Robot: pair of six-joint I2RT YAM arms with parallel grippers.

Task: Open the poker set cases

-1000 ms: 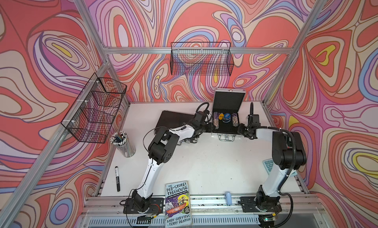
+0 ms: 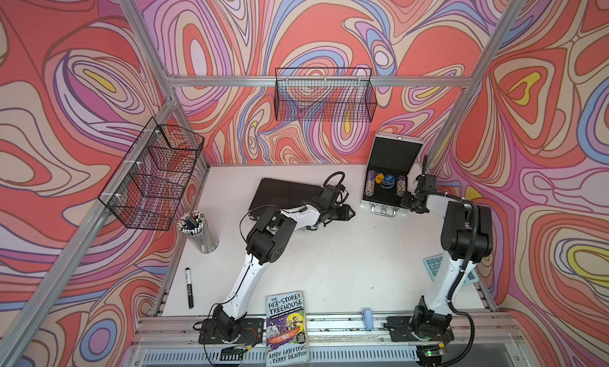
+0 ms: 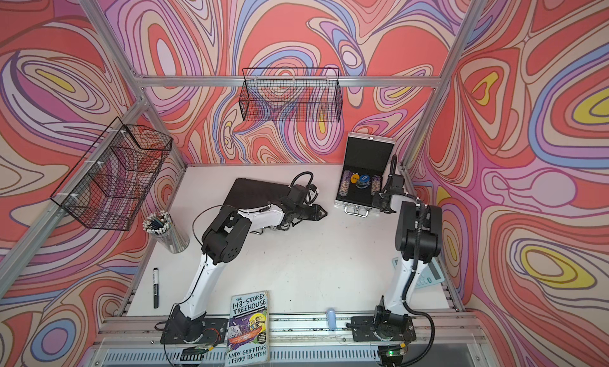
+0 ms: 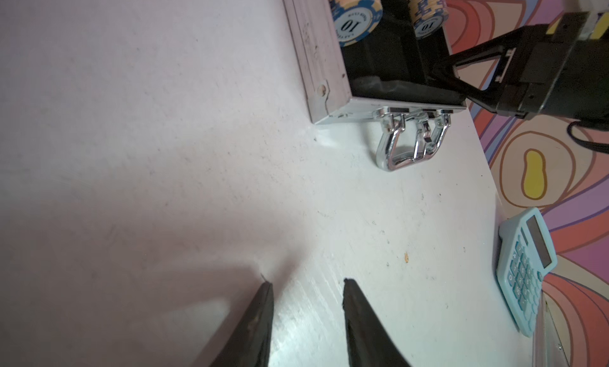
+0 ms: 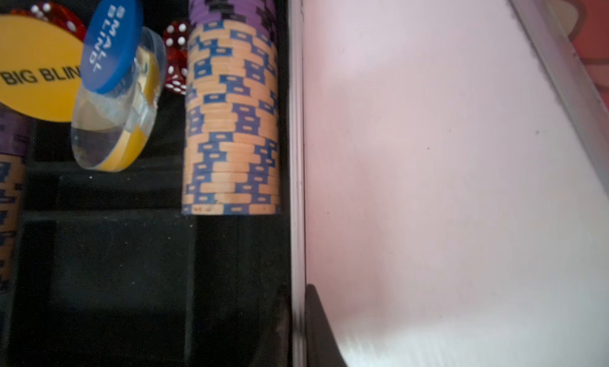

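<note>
One poker case [image 2: 385,202] stands with its black-lined lid [image 2: 394,152] raised. Chip stacks [image 5: 232,126] and blind buttons lie inside it. My right gripper is shut on the thin right side wall of this case, one finger inside and one outside. The second case [image 2: 279,192], dark and closed, lies to the left, partly covered by my left arm. In the left wrist view my left gripper is open over bare table, nothing between its fingers. The open case's silver handle [image 4: 412,141] sits well ahead of those fingers, not touching them.
A pen cup [image 2: 199,230] and a marker [image 2: 189,287] occupy the left side. A calculator [image 4: 525,271] lies at the right edge, a book [image 2: 286,329] at the front. The table's front middle has a small light-blue item, to the right of the book.
The open case has slid right and toward the back wall, with my right gripper at its side. The left gripper has moved slightly right, and a gap now separates it from the open case.
</note>
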